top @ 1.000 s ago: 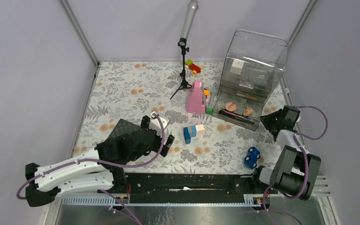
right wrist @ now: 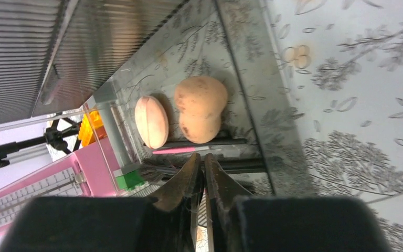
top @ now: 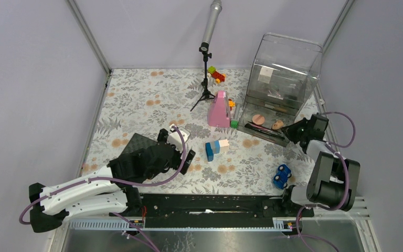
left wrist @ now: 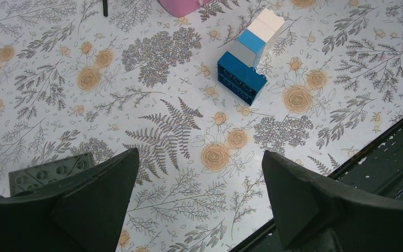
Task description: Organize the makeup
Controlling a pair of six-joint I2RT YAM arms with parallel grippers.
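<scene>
A clear organizer (top: 273, 79) stands at back right; its low front section holds a peach sponge (top: 277, 124), a round pink sponge (top: 258, 119) and several dark brushes (top: 262, 131). In the right wrist view the sponge (right wrist: 201, 108), round sponge (right wrist: 151, 122) and brushes (right wrist: 231, 166) lie beyond my right gripper (top: 288, 128), which is at the section's right end, fingertips close together; whether anything is between them is unclear. My left gripper hangs open over the table's left front, nothing between its fingers.
A pink object (top: 219, 110) stands left of the organizer. Toy blocks (top: 209, 151) lie mid-table, a grey plate (top: 136, 143) under the left arm, a blue toy car (top: 282, 176) front right. A tripod (top: 205, 89) stands at the back.
My right arm has moved left, bringing its gripper closer over the organizer's front section. The left arm and the objects on the table look unchanged.
</scene>
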